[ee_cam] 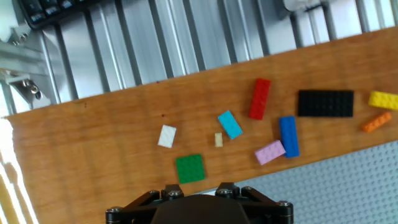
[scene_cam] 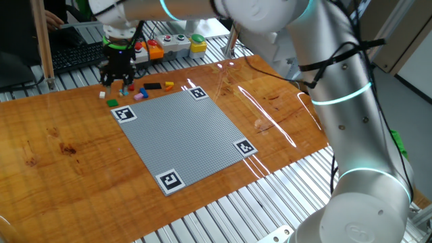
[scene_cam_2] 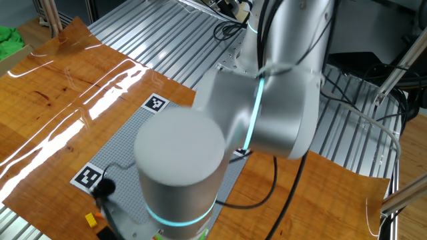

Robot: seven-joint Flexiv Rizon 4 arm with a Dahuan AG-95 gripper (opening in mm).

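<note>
My gripper hangs above the loose bricks at the far left corner of the grey baseplate. Its fingers look spread apart in exterior view 1, and nothing shows between them. In the wrist view, a white brick, a green brick, a small beige brick and a light blue brick lie ahead of the gripper. Farther right are a red brick, a pink brick, a blue brick, a black brick, an orange brick and a yellow brick.
Behind the bricks, the wooden board ends at a ribbed metal table. A keyboard and a row of button boxes stand there. The baseplate is bare, with marker tags at its corners, and the board's left side is clear.
</note>
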